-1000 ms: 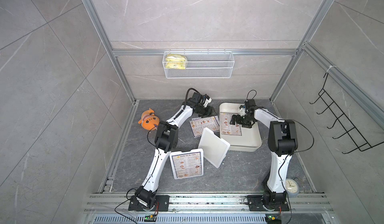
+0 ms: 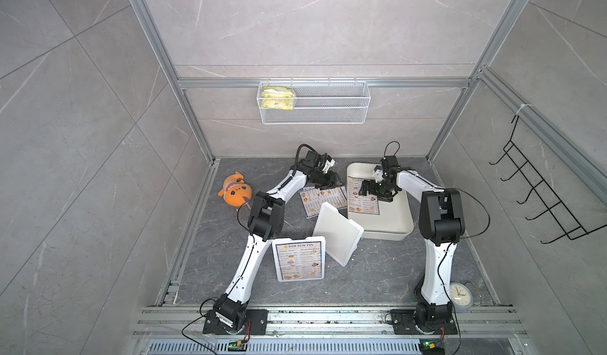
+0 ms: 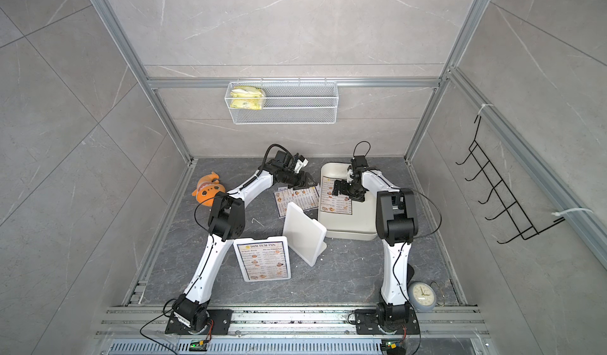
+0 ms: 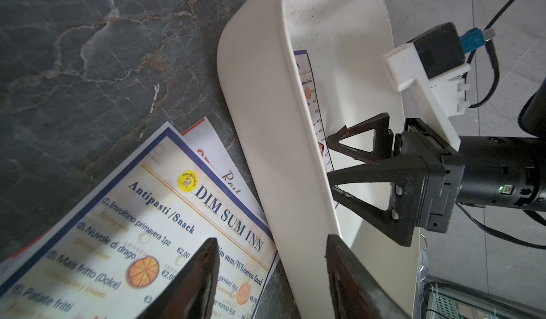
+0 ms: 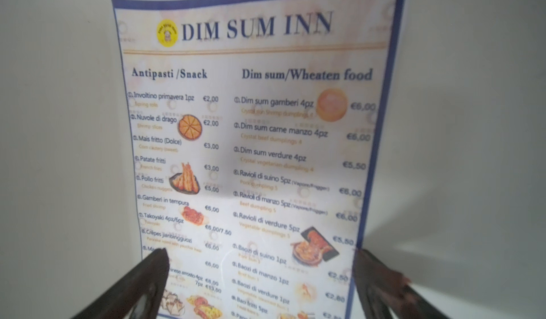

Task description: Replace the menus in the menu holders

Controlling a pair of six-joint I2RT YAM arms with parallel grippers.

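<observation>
A Dim Sum Inn menu sheet (image 5: 256, 148) lies in the cream bin (image 2: 392, 228). Over that sheet my right gripper stands open, its fingers on either side of the paper's lower part; contact cannot be told. On the table left of the bin, more menu sheets (image 4: 153, 222) overlap. My left gripper hovers open above them and the bin's wall, nothing between its fingers. Nearer the front, one white menu holder (image 2: 299, 260) shows a menu in its face. Beside it leans a blank white holder (image 2: 338, 233).
An orange toy (image 2: 236, 190) sits at the back left. A wire basket (image 2: 328, 102) with a yellow packet hangs on the back wall. A small clock (image 2: 461, 295) stands at the front right. The table's front middle is clear.
The right gripper has moved slightly left within the bin, and the sheet under it has shifted a little left. The front holder with the menu has shifted slightly right. The left gripper has hardly moved.
</observation>
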